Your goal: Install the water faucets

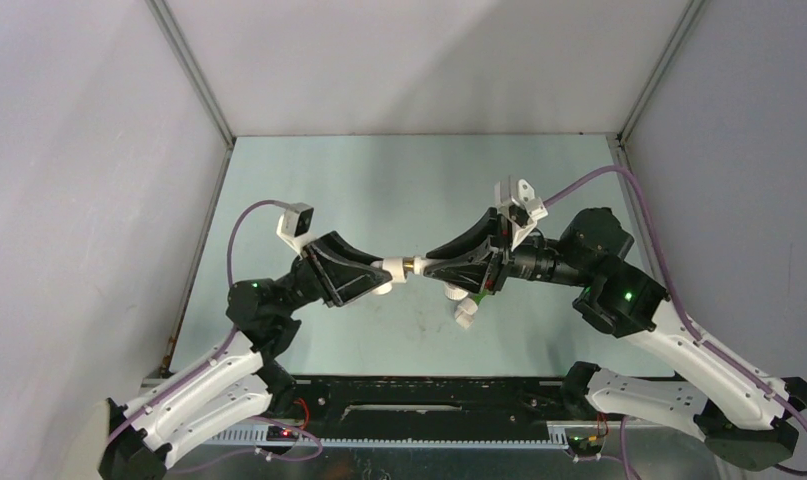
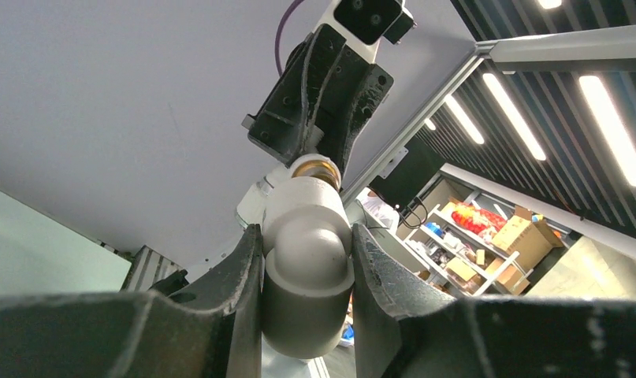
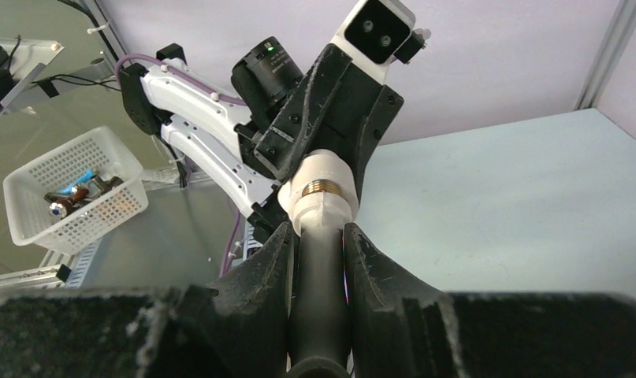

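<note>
A white pipe fitting (image 1: 394, 268) sits in my left gripper (image 1: 384, 276), shut on it; in the left wrist view the fitting (image 2: 306, 213) fills the space between the fingers. Facing it is a white faucet (image 3: 321, 264) with a brass threaded end (image 1: 410, 265). That thread meets the fitting's mouth, and part of the brass still shows. My right gripper (image 1: 432, 268) has its fingers on both sides of the faucet body; slim gaps show beside it in the right wrist view, so whether they press on it is unclear. A white ribbed part (image 1: 456, 291) hangs below the right fingers.
Another white piece (image 1: 465, 313) lies on the table (image 1: 379, 190) below the right gripper, with a bit of green beside it. A white basket (image 3: 74, 193) with metal parts stands outside the work area. Most of the table is bare.
</note>
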